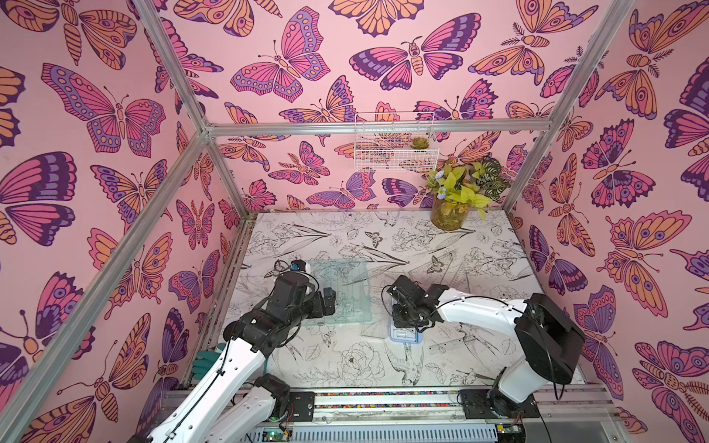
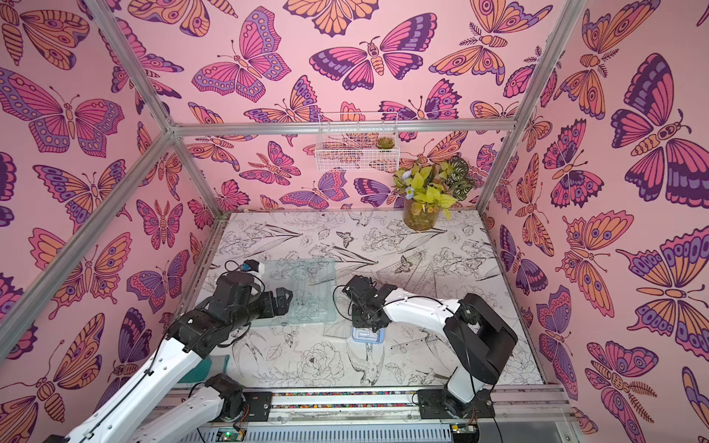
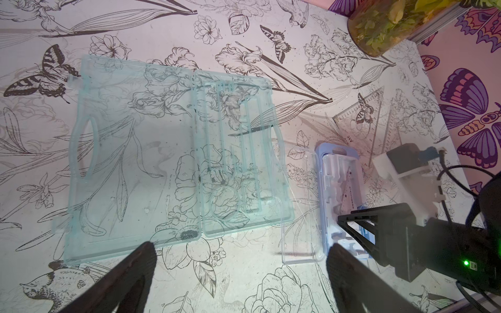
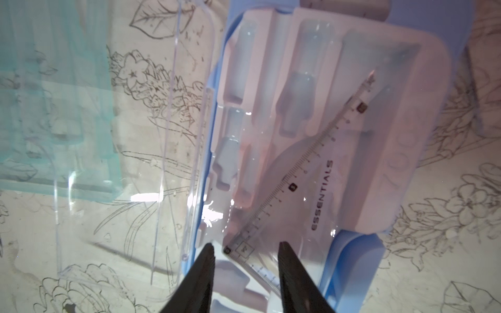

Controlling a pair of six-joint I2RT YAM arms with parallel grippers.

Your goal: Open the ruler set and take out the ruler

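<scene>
The ruler set is a blue case (image 4: 360,260) with a white moulded tray, lying open on the table. Its clear lid (image 4: 120,229) is folded out to the left. A transparent ruler (image 4: 292,186), a triangular piece marked ESSENTIALS, lies slantwise in the tray. My right gripper stands part open over the case, its fingertips on either side of the ruler's lower corner; I cannot tell whether they touch it. Above the turquoise case, my left gripper is open and empty.
A turquoise clear case (image 3: 135,172) lies unfolded to the left of the ruler set. Beyond the set, clear drawing triangles (image 3: 360,117) rest on the table. A potted plant (image 1: 450,210) stands at the back right. The back middle of the table is clear.
</scene>
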